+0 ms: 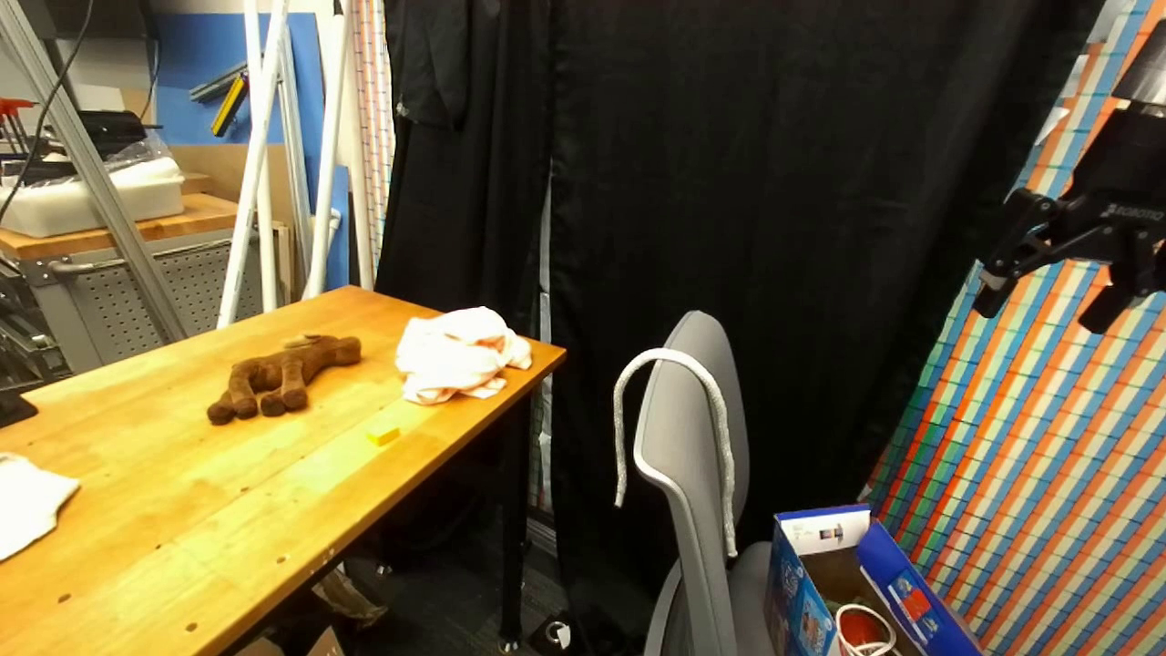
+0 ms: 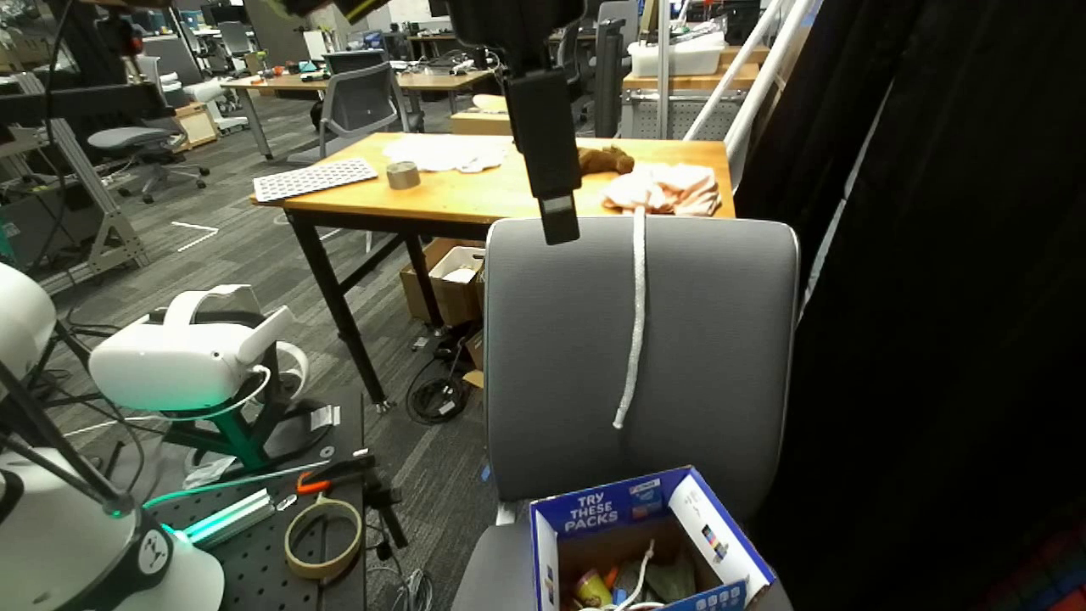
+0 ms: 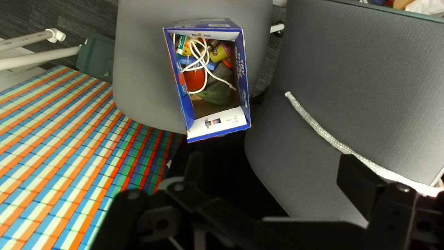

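Note:
A white braided rope [image 1: 716, 410] hangs over the top of the grey chair's backrest [image 2: 723, 326], one end down each side. In the wrist view the rope [image 3: 329, 135] runs across the backrest, its far stretch passing behind a finger. On the chair seat stands an open blue box [image 2: 652, 484], holding a white cord [image 3: 204, 62], a green cloth-like item [image 3: 216, 92] and several small things. My gripper [image 1: 1044, 310] hangs in the air at the upper right of exterior view 1, above and away from box and rope. Its fingers are spread wide, nothing between them.
A wooden table [image 1: 251, 492] beyond the chair carries a brown plush animal [image 1: 290, 377], a pinkish cloth [image 1: 459, 352] and a small yellow block [image 1: 383, 435]. Black curtain [image 1: 787, 197] hangs alongside. A headset [image 2: 173, 356] and tape roll [image 2: 323, 540] lie left in exterior view 2.

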